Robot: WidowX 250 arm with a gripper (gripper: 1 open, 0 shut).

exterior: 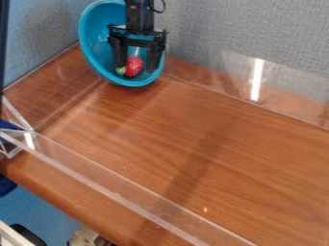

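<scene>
A blue bowl [100, 69] leans in the back left corner of the wooden board. Inside it lies a red object [134, 66] with a small green piece [121, 70] beside it. My black gripper [137, 63] reaches down into the bowl, its fingers around or just over the red object; whether they touch it I cannot tell, nor how far the fingers are apart.
The wooden surface [218, 163] is clear to the right and front. Grey padded walls [244, 34] stand behind, and clear low walls [115, 192] edge the board. Some items lie outside at the lower left.
</scene>
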